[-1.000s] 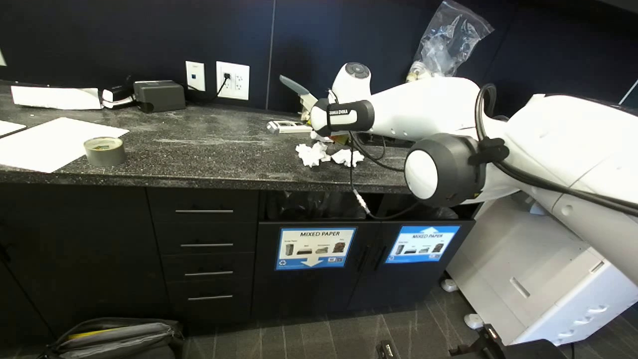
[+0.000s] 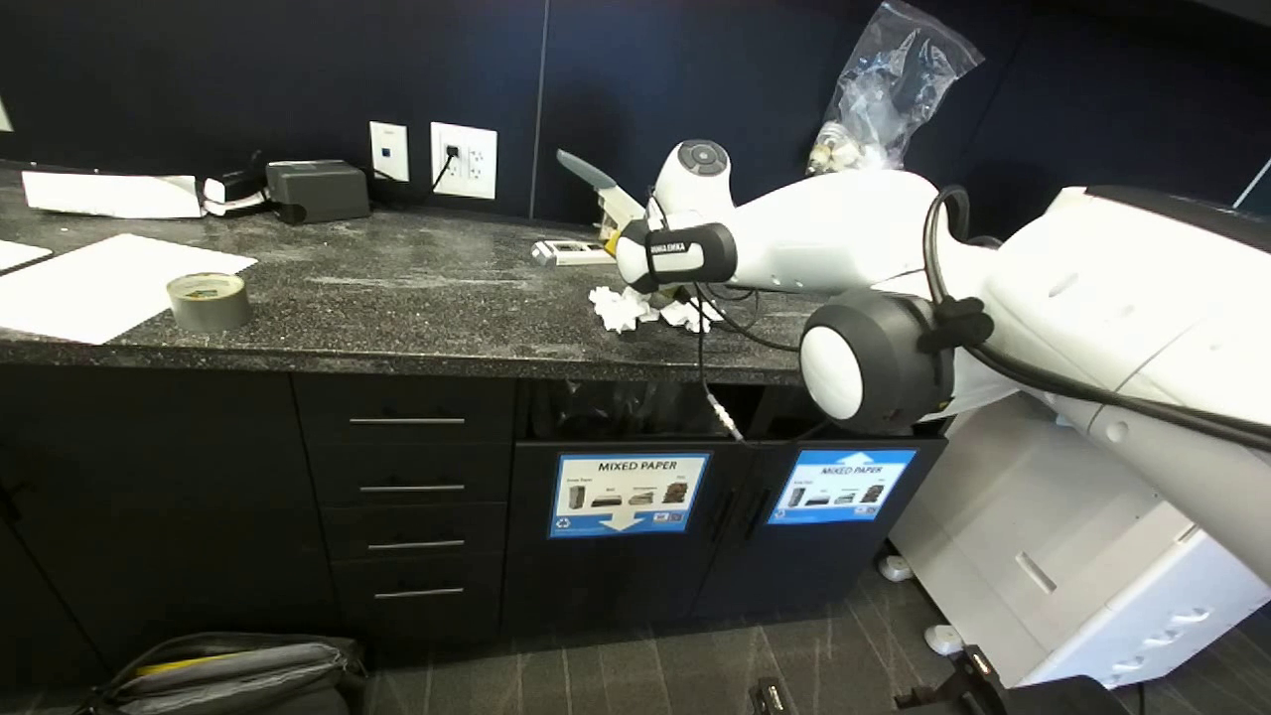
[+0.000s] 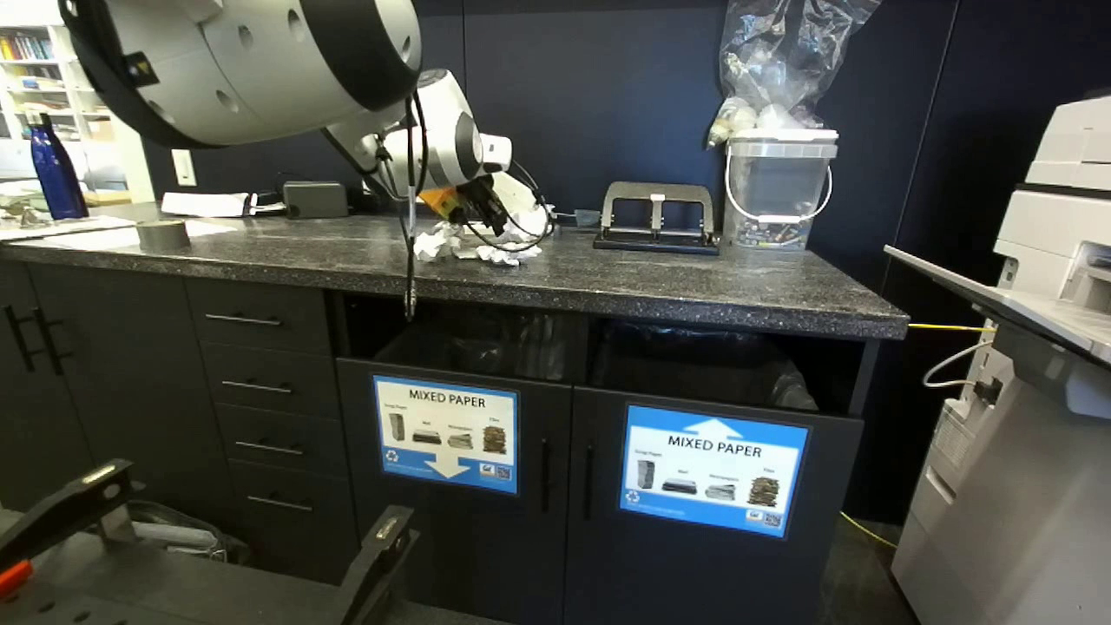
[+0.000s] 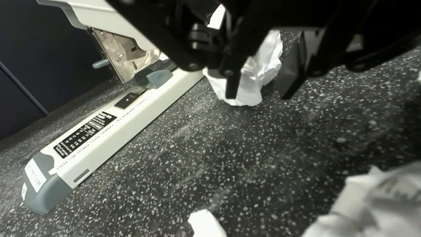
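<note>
In the wrist view my gripper is low over the counter, its two dark fingers apart. A crumpled white paper (image 4: 252, 81) shows between and behind the fingers; whether they touch it I cannot tell. More crumpled paper (image 4: 367, 207) lies closer to the camera at lower right, with a white scrap (image 4: 206, 224) at the bottom edge. From the side, crumpled papers (image 3: 443, 241) lie around and below the dark gripper (image 3: 485, 215). The arm's wrist covers most of the gripper in exterior view 1, where a paper ball (image 2: 620, 309) shows just below.
A long-armed stapler (image 4: 114, 122) stands close beside the gripper. A hole punch (image 3: 656, 219) and a clear bucket (image 3: 776, 187) are farther right. Tape (image 2: 210, 303) and paper sheets (image 2: 119, 286) lie left. Two open bin slots (image 3: 474, 338) sit under the counter edge (image 3: 625, 302).
My wrist has come down a little and slightly left toward the crumpled papers, with the elbow shifting too. The papers in front appear to lie where they were.
</note>
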